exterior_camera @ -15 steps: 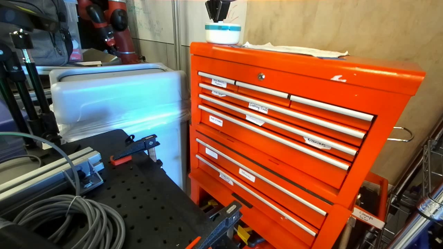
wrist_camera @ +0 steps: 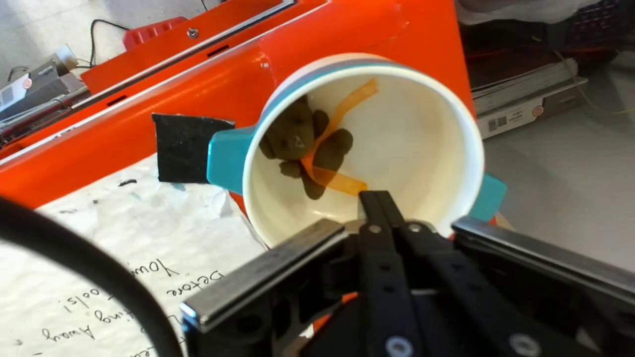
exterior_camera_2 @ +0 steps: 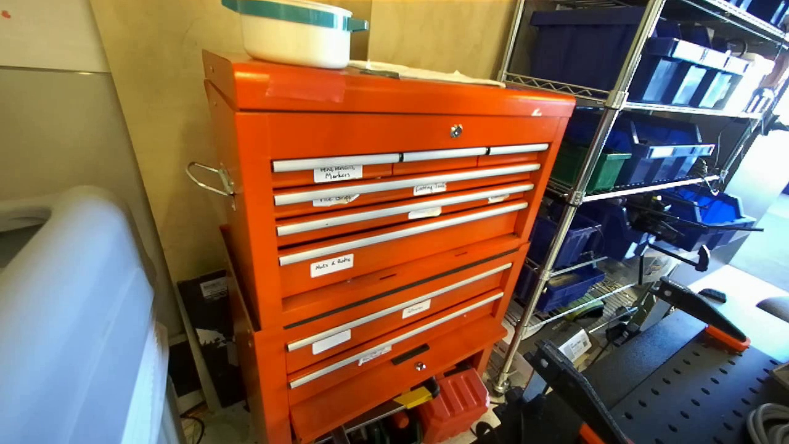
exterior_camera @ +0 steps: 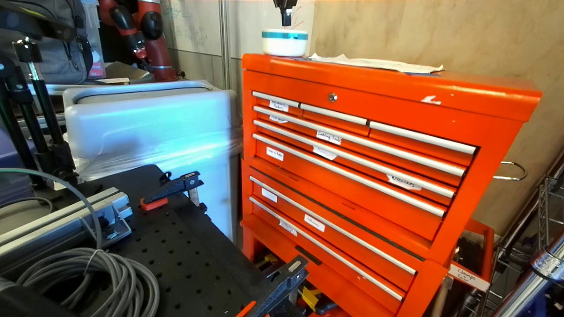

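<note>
A white pot (exterior_camera: 284, 46) with a teal rim stands on the top of the red tool chest, near its left end in exterior view 1. Inside the pot (wrist_camera: 411, 137), in the wrist view, lies a small brown plush toy (wrist_camera: 297, 137) with an orange ribbon (wrist_camera: 327, 140), against the wall. My gripper is shut, its fingertips together over the pot's near side, and nothing shows between them. From the side, the gripper (exterior_camera: 286, 23) hangs just above the pot's rim. Exterior view 2 shows the pot (exterior_camera_2: 296, 41) but not the gripper.
The red tool chest (exterior_camera_2: 355, 96) has its drawers closed. A paper sheet with handwriting (wrist_camera: 137, 238) and a black patch (wrist_camera: 190, 148) lie beside the pot. A wall stands behind the chest, and a wire shelf (exterior_camera_2: 592, 148) with blue bins is at its right.
The gripper has risen from low at the pot to just above its rim and shifted slightly right in exterior view 1. Its outline has narrowed. The pot stays in place.
</note>
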